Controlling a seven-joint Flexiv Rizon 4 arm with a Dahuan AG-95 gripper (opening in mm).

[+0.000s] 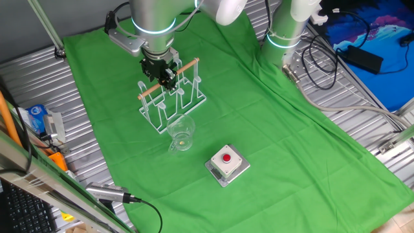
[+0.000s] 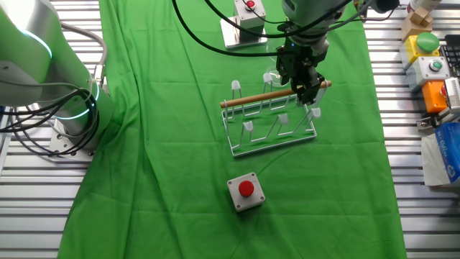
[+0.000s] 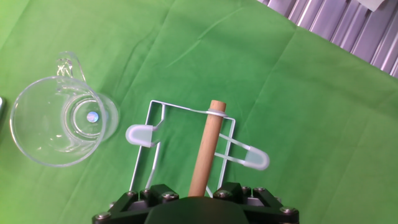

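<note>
In exterior view 1, my gripper (image 1: pixel 169 83) points down at the wooden bar (image 1: pixel 186 66) on top of a white wire rack (image 1: pixel 196 82). Exterior view 2 shows the gripper (image 2: pixel 307 90) over the bar near one end of the rack (image 2: pixel 274 146). Seen from the wrist, the bar (image 3: pixel 206 146) runs under the black gripper; the fingertips are hidden, so contact and finger opening cannot be made out. A clear glass mug (image 3: pixel 46 121) with a handle stands on the green cloth beside the rack, apart from the gripper.
A box with a red button (image 1: pixel 226 159) sits on a metal plate in front of the mug. Another red-button box (image 2: pixel 246 190) lies on the rack's opposite side. Cables (image 2: pixel 215 44) hang by the arm. Wide stretches of green cloth (image 1: pixel 291 162) are clear.
</note>
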